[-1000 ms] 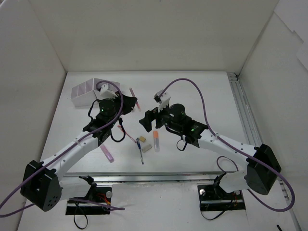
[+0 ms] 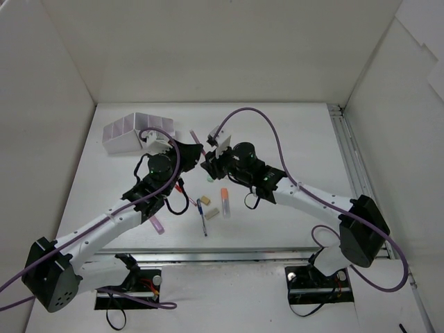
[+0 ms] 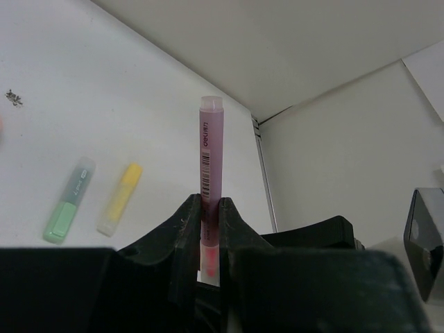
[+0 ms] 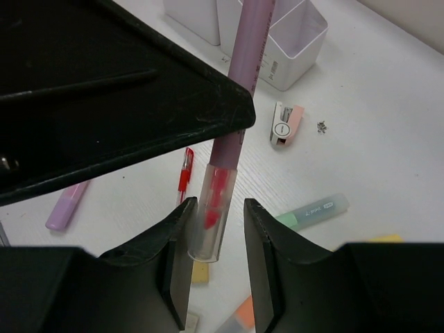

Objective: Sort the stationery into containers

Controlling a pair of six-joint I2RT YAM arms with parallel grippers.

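A pink tube (image 3: 211,156) marked with a barcode is held aloft, with my left gripper shut on its middle. In the right wrist view the tube's clear end (image 4: 212,215) reaches between the fingers of my right gripper. A gap shows on the right side of that end, so the right gripper is part open around it without gripping. On the table lie a green-capped tube (image 4: 316,211), a yellow marker (image 3: 121,199), a red pen (image 4: 185,173), a blue pen (image 2: 202,216), an orange-capped tube (image 2: 225,202) and another pink tube (image 2: 157,224).
A white compartment box (image 2: 123,133) stands at the back left. Near it sits a small pink-and-white stapler (image 4: 285,125). Two small blocks, one yellow (image 2: 205,200) and one grey (image 2: 212,214), lie in front of the grippers. The table's right side is clear.
My right gripper has moved left and toward the back, up to the held tube. The left arm has shifted slightly right with the tube.
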